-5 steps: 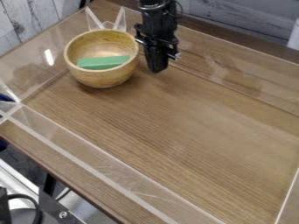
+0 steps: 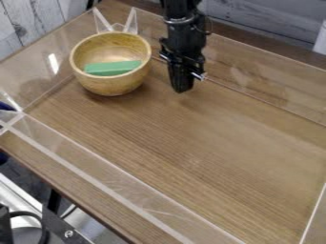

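My black gripper (image 2: 182, 74) hangs low over the wooden table at the upper middle, just right of a tan bowl (image 2: 110, 84). It looks shut, with nothing visible between its fingers. A green block (image 2: 112, 69) lies inside the bowl.
The wooden table (image 2: 192, 172) is clear across the front and right. A white pointed object (image 2: 114, 22) stands behind the bowl. Clear tape runs along the left part of the table, and black cables lie off its lower left edge.
The arm and gripper have moved toward the front of the table and slightly right, lower in the view. The bowl and green block look unchanged.
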